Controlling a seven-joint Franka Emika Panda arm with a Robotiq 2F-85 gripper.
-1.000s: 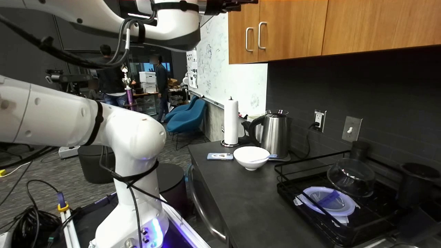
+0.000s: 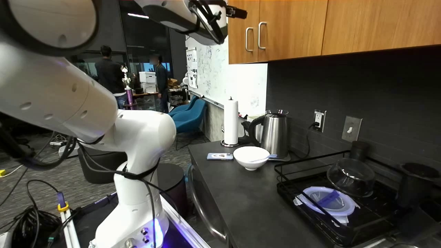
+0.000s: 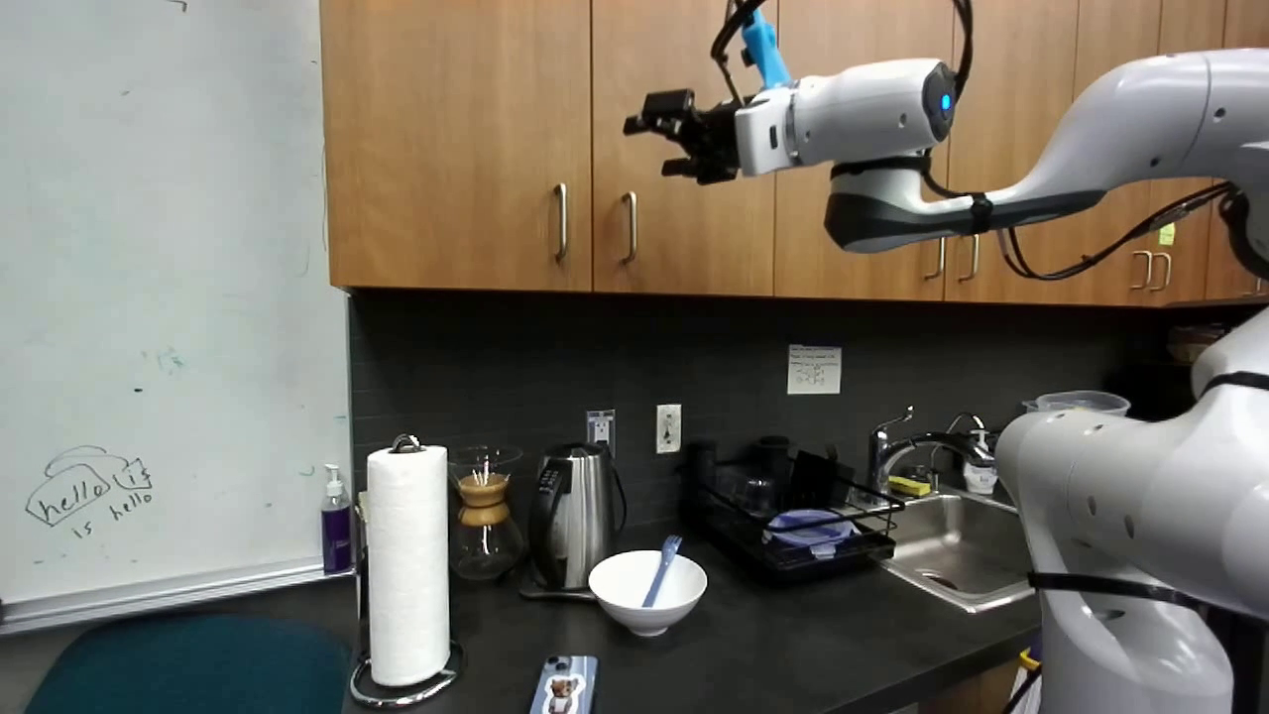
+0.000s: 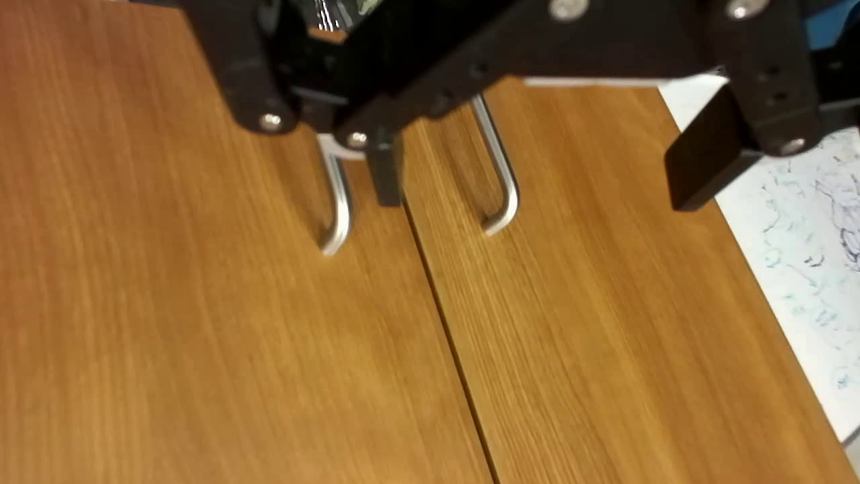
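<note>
High in front of the wooden wall cabinets, my gripper is open, with nothing between its fingers. In the wrist view its fingertips stand wide apart before two closed cabinet doors. A left silver handle and a right silver handle show there, both partly hidden behind the gripper. One finger overlaps the area between the handles; whether it touches the door cannot be told. Far below on the counter, a white bowl holds a blue utensil.
A paper towel roll, a steel kettle, a glass coffee maker and a phone stand or lie near the bowl. Farther right are a black dish rack and a sink. The counter's front middle is clear.
My arm has swung and changed its bend, its upper link now closer to the exterior camera. Items on the counter have not moved.
</note>
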